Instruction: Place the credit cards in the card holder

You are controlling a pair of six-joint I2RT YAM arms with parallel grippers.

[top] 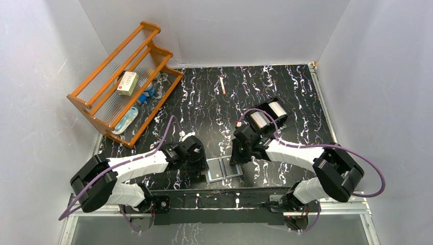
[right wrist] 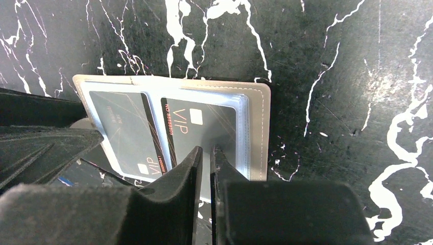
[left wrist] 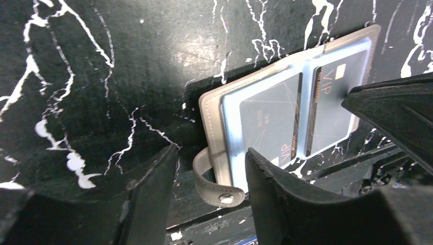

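Observation:
The beige card holder (top: 216,178) lies spread flat near the table's front edge. Its clear bluish sleeves hold a dark VIP card in each half, the left card (left wrist: 265,120) and the right card (right wrist: 207,125). My left gripper is open at the holder's left end, fingers on either side of the snap strap (left wrist: 209,189), not closed on it. My right gripper is over the right half, its fingertips nearly together above that card. Nothing clear shows between them, and whether they touch the sleeve is hard to tell.
Behind the right arm stands a black open box (top: 276,108) with pale contents. A wooden rack (top: 148,51) takes up the back left, and a small pen-like stick (top: 222,86) lies at the back. The middle of the table is free.

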